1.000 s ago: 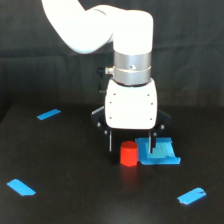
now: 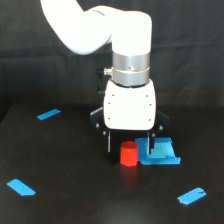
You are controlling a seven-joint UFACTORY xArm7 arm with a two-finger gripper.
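A red block (image 2: 129, 154) with a rounded look stands on the dark table near the middle of the camera view. Above it hangs the white gripper (image 2: 130, 147), pointing down. Its thin dark fingers (image 2: 150, 141) are spread apart, one to either side of the block in the picture. Dark gaps show between each finger and the block, so nothing is gripped. How the fingertips and the block compare in depth cannot be told from this view. Just right of the block lies a blue tray-like piece (image 2: 165, 158), partly behind the right finger.
Blue strips are on the table: one at the far left (image 2: 48, 114), another at the near left (image 2: 20, 187), a third at the near right (image 2: 191, 196). Wide bare dark table (image 2: 75, 165) lies left of the block and in front. A dark curtain hangs behind.
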